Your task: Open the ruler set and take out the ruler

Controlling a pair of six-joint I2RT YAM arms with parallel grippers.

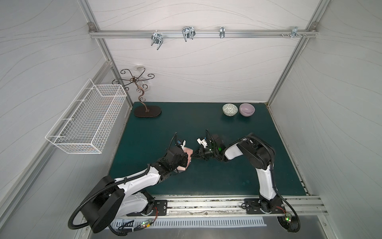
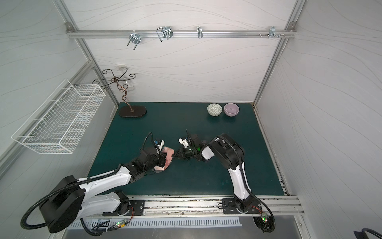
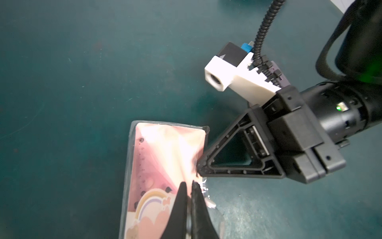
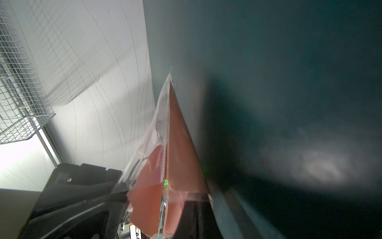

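The ruler set (image 3: 159,155), a pink pouch with a clear cover, rainbow print and a visible ruler scale, is held up above the middle front of the table (image 1: 214,179). My left gripper is shut over its lower right part. My right gripper is shut at the pouch's right edge, its fingers angled in from the right. Whether my right gripper pinches the thin plastic, I cannot tell. In the right wrist view the pouch's side (image 4: 185,155) rises close to the camera, with pink material inside the clear plastic.
Two small bowls, patterned (image 1: 229,109) and lilac (image 1: 246,109), sit at the back right. A metal stand (image 1: 147,111) is at the back left. A white wire basket (image 1: 91,145) hangs on the left wall. The table is clear behind the grippers.
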